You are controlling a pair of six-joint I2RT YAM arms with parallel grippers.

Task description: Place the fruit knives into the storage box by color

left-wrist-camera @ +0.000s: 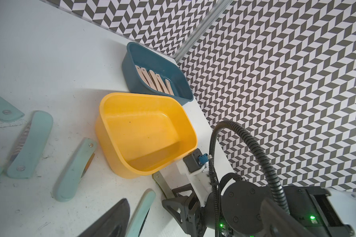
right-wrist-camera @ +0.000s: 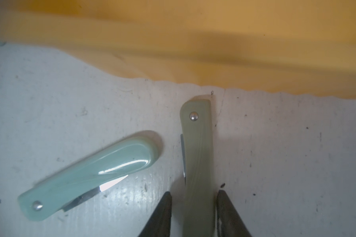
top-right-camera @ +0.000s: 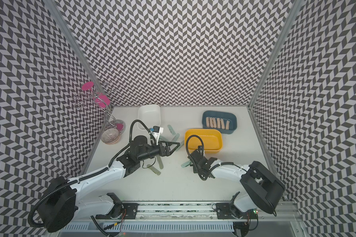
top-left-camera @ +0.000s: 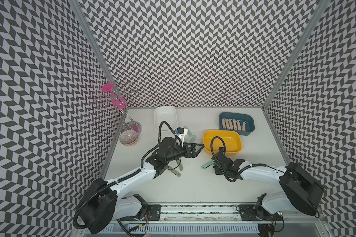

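Observation:
An olive-green knife (right-wrist-camera: 197,146) lies before the yellow box (left-wrist-camera: 146,126); my right gripper straddles its near end, fingers part open, grip not clear. A mint knife (right-wrist-camera: 87,177) lies to its left. My left gripper is open above the table, with nothing between its fingers. More mint knives (left-wrist-camera: 29,146) lie left of the yellow box, and olive knives (top-left-camera: 174,172) lie under the left arm. The blue box (left-wrist-camera: 178,83) holds several beige knives (left-wrist-camera: 158,81).
An empty-looking white box (top-left-camera: 165,115) stands at the back left of centre. Wire racks and a basket (top-left-camera: 128,137) stand at the far left. The table's front strip is mostly clear.

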